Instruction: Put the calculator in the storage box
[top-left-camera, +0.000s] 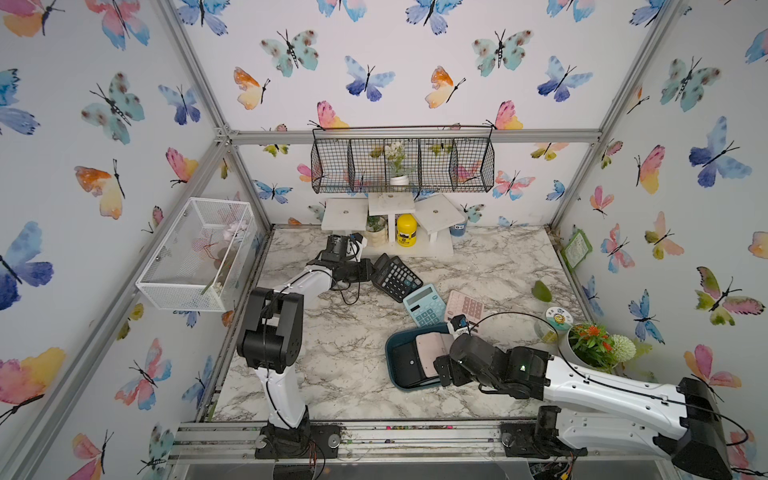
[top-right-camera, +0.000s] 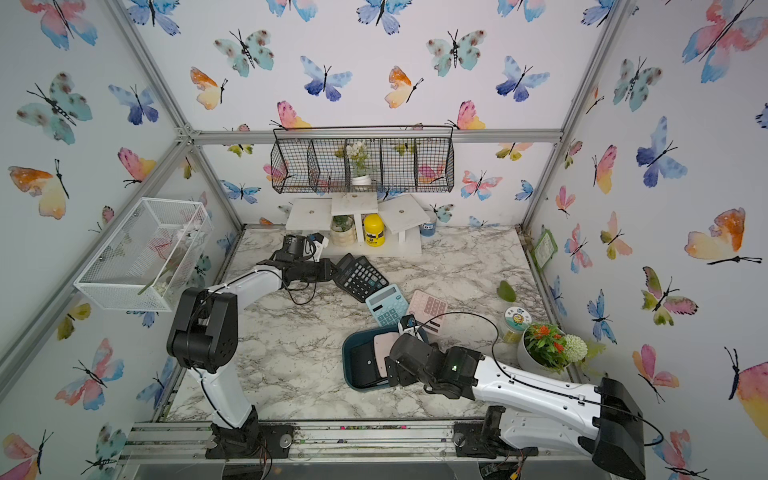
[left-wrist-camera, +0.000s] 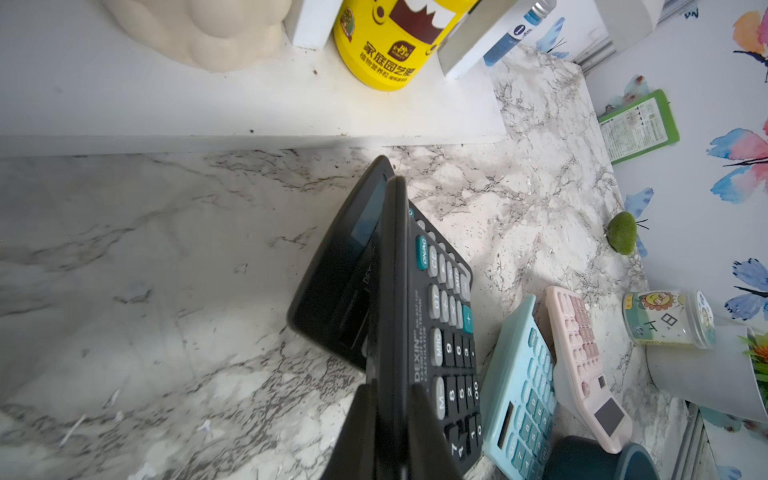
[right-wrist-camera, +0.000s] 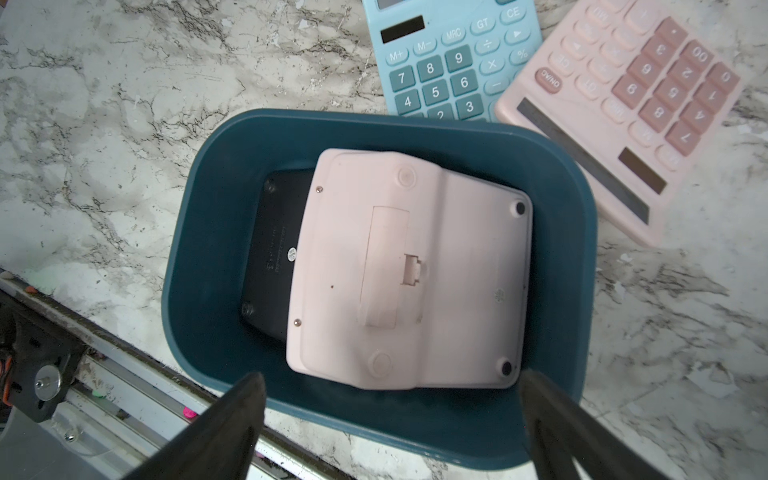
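Observation:
In the left wrist view a black calculator (left-wrist-camera: 392, 304) stands edge-on, gripped by my left gripper, which is shut on it. Directly behind it a second black calculator (left-wrist-camera: 452, 336) lies on the table, its keys facing up and partly hidden. The storage box (right-wrist-camera: 232, 152) is a dark teal bin at the front of the table. Inside it lie a pink calculator (right-wrist-camera: 472, 272), back side up, and a black calculator (right-wrist-camera: 276, 240) partly beneath it. My right gripper is open over the box, its fingers (right-wrist-camera: 216, 436) wide apart with nothing held between them.
A light blue calculator (top-left-camera: 425, 305) and a pink calculator (top-left-camera: 464, 309) lie between the black ones and the box. At the back, a white shelf (top-left-camera: 433, 244) carries a yellow bottle (top-left-camera: 406, 230). A flower pot (top-left-camera: 569, 349) stands at right. Marble tabletop at left is clear.

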